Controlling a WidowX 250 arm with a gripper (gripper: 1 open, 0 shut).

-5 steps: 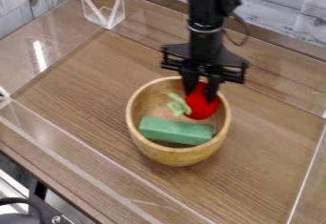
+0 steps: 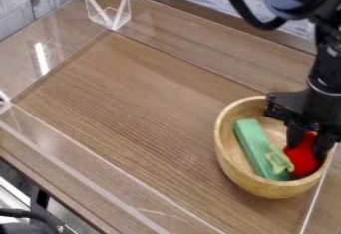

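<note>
A wooden bowl sits at the right of the table, holding a green block, a light green piece and a red object. My black gripper reaches down at the bowl's right rim, shut on the red object, whose upper part it hides. The fingertips themselves are hard to make out.
A clear V-shaped plastic piece stands at the back left of the wooden table. The table's middle and left are otherwise clear. The table's edges run along the left and lower left.
The arm has moved right and toward the front, and the bowl with its contents has shifted rightward along with it, to the right edge of the view.
</note>
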